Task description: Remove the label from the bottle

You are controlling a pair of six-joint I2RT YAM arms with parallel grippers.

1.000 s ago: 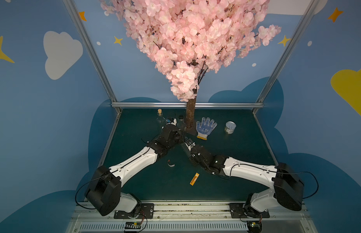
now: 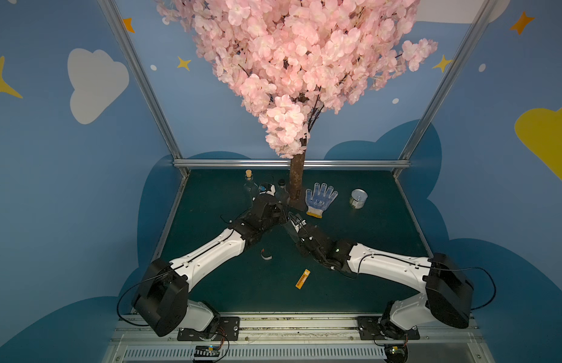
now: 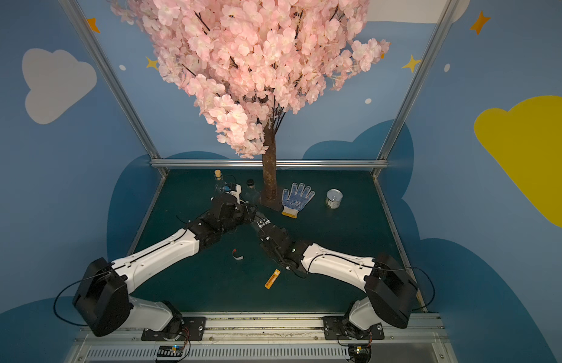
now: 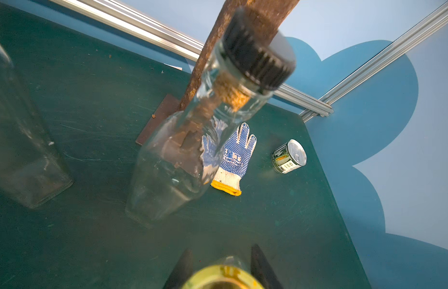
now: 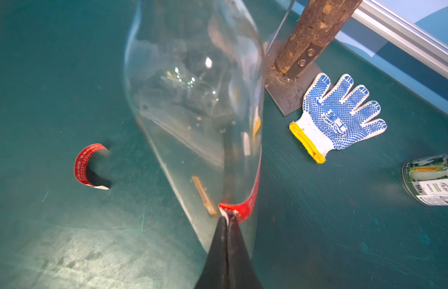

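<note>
The clear bottle [image 5: 199,106] hangs tilted in the right wrist view, a strip of red label [image 5: 245,209] curving along its lower right side. My left gripper is shut on the bottle's neck; a yellow-rimmed mouth [image 4: 224,272] shows between its fingers. On the label's loose end, white backing folded out, my right gripper is shut at the fingertips. The rest of the strip still runs along the glass. A torn red label piece [image 5: 84,166] lies curled on the table.
Two other bottles, one black-capped [image 4: 185,159] and one cork-stoppered [image 2: 249,184], stand behind the left gripper. A glove [image 5: 339,115], a can [image 5: 431,178] and the tree trunk [image 2: 297,175] are farther back. An orange strip [image 2: 302,279] lies on the otherwise clear front table.
The right gripper has shifted very slightly at the bottle. Both arms otherwise look the same, and the table items have stayed put.
</note>
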